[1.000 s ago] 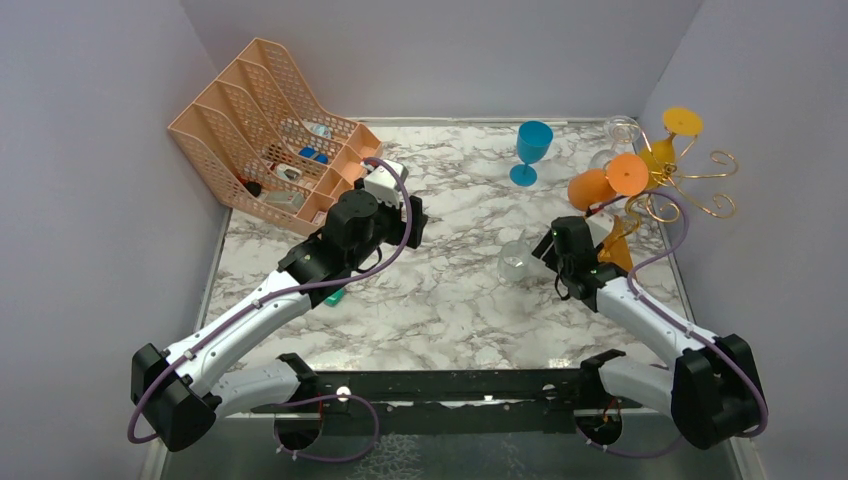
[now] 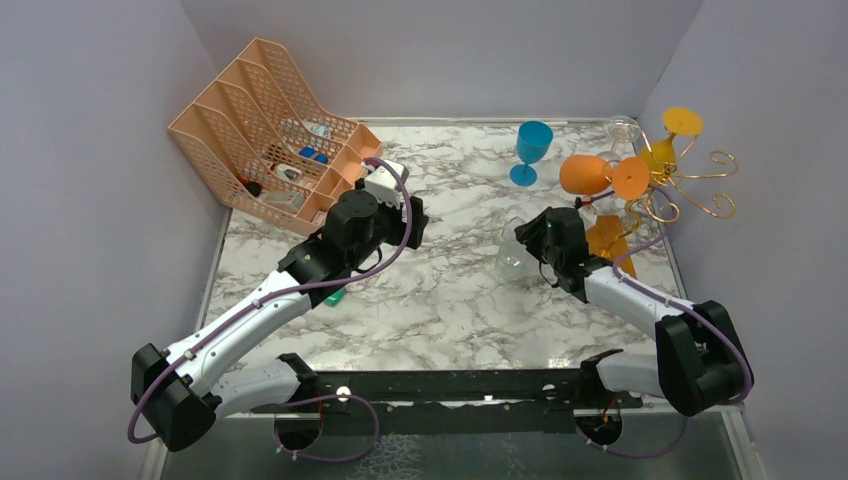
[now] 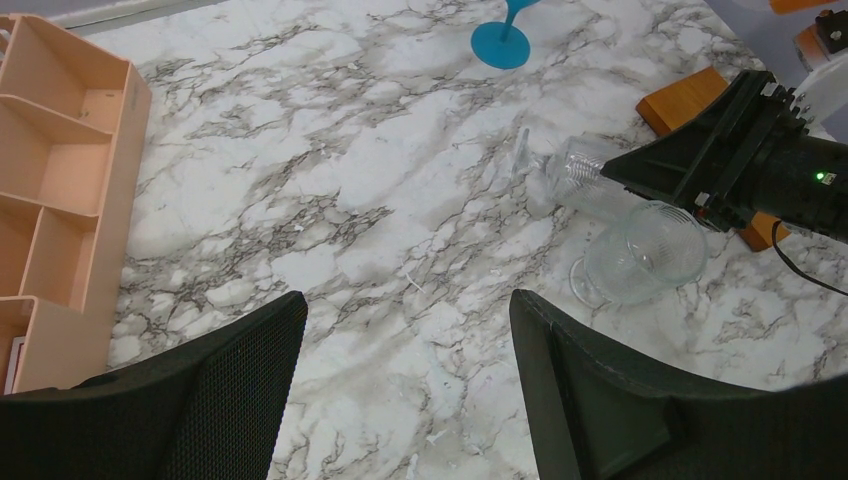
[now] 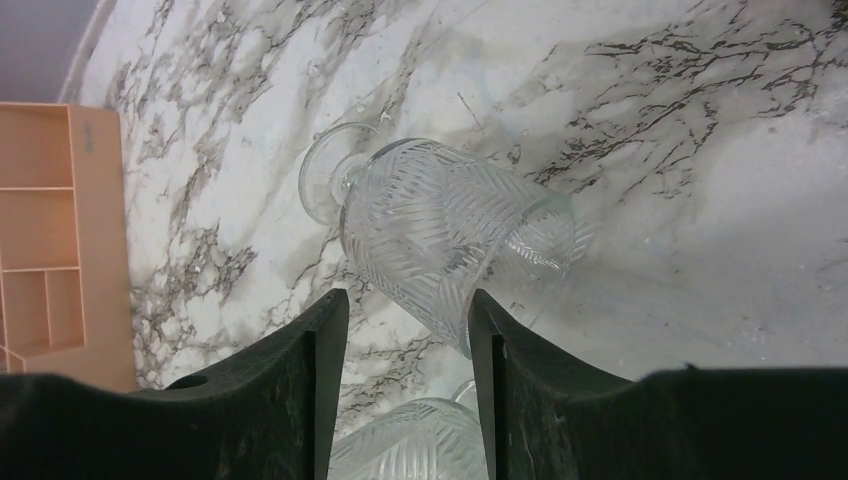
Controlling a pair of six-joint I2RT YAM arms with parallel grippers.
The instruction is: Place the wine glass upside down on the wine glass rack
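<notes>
Two clear patterned wine glasses lie on their sides on the marble table, one just beyond my right gripper and another lower in the right wrist view; the left wrist view shows both (image 3: pixel 645 250). My right gripper is open, its fingers beside the rim of the upper glass. My left gripper is open over bare table, away from the glasses. The gold wine glass rack (image 2: pixel 718 200) stands at the right, holding orange and yellow glasses upside down and a clear one behind.
A blue goblet (image 2: pixel 533 145) stands upright at the back. A peach organiser (image 2: pixel 250 90) with small items sits at the back left. A wooden piece (image 3: pixel 680 100) lies under the rack at the right. The table's middle is clear.
My right gripper has moved left, towards the back, over the lying glasses. My left arm has stayed in place.
</notes>
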